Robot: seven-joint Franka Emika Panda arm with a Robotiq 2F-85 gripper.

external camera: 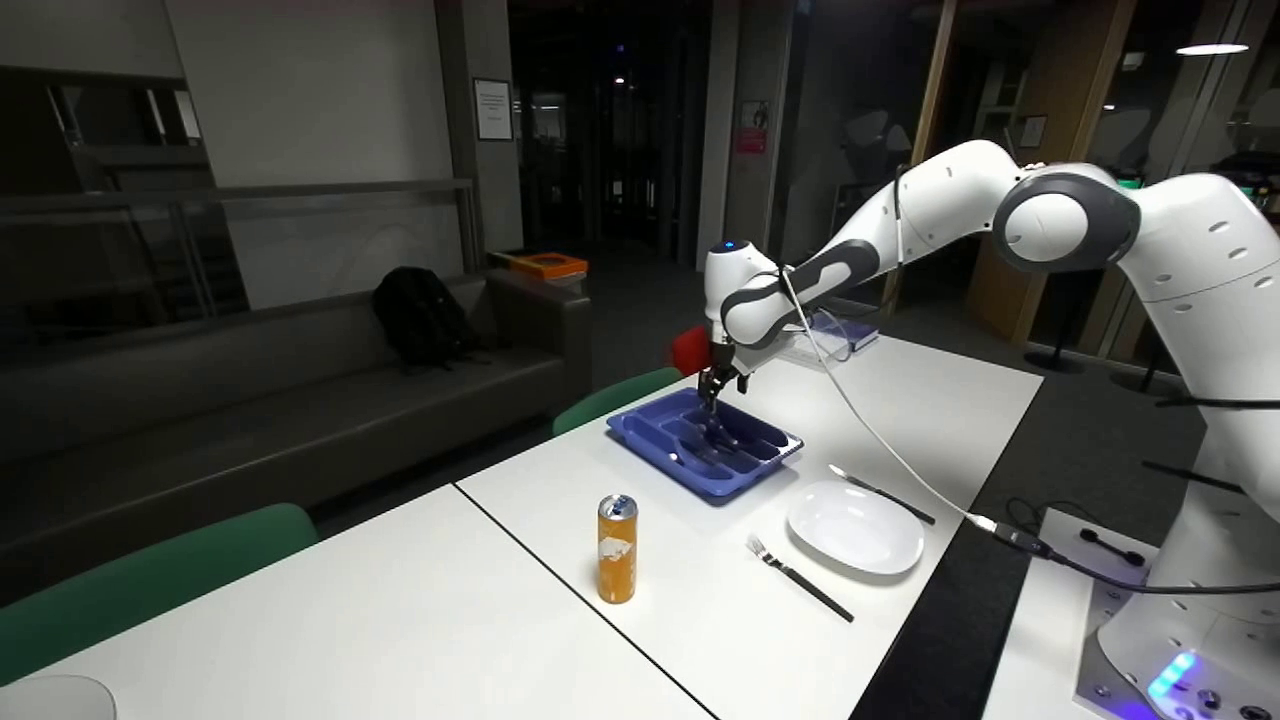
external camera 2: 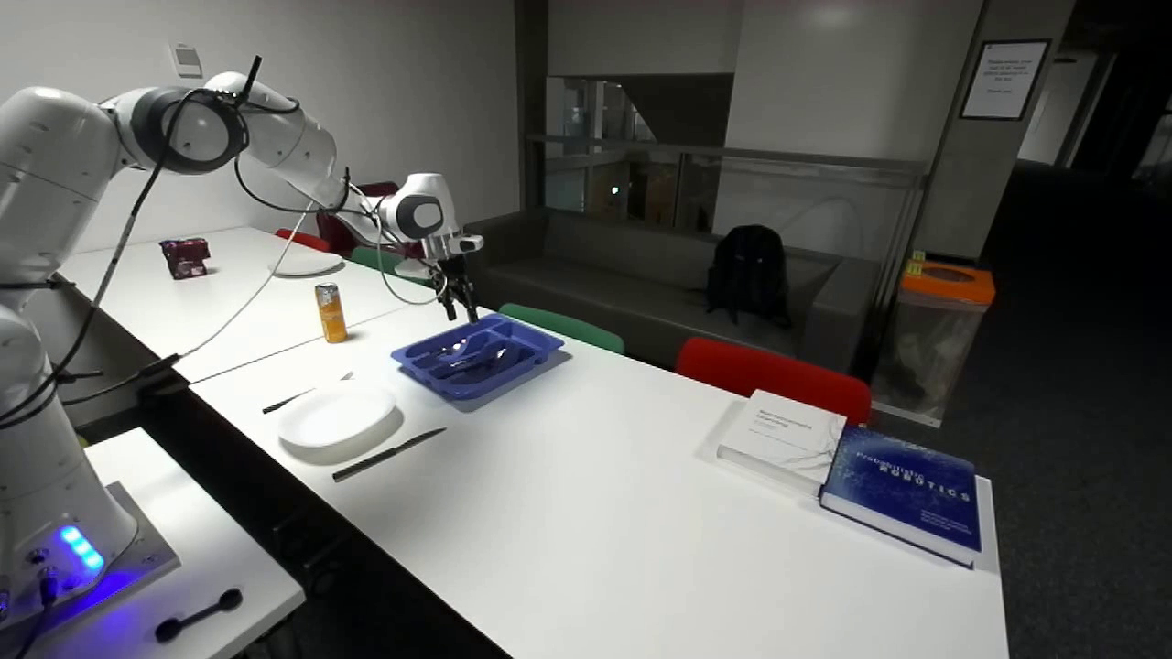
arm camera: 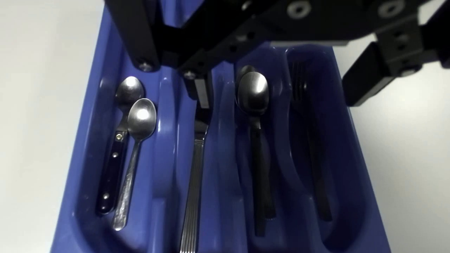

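A blue cutlery tray point(external camera: 666, 454) sits on the white table with cutlery in its compartments. My gripper is above it, open, its fingers far apart and nothing held between them. In the wrist view, two spoons point(arm camera: 141, 120) lie in the left compartment. A ribbed metal utensil point(arm camera: 194, 185) lies in the narrow slot beside them, its upper end partly behind the left finger point(arm camera: 198, 86). Overlapping dark-handled spoons point(arm camera: 253, 92) fill the slot to its right. The far-right compartment holds a dark fork point(arm camera: 314, 156). In exterior view 2, the gripper point(external camera 2: 462, 312) hangs at the tray's far edge.
A white plate point(external camera: 855, 528) lies between a fork point(external camera: 801, 581) and a knife point(external camera: 882, 493) on the near side. An orange can point(external camera: 617, 550) stands left of them. Books point(external camera 2: 901, 489) rest at one table end, with bare tabletop between them and the tray.
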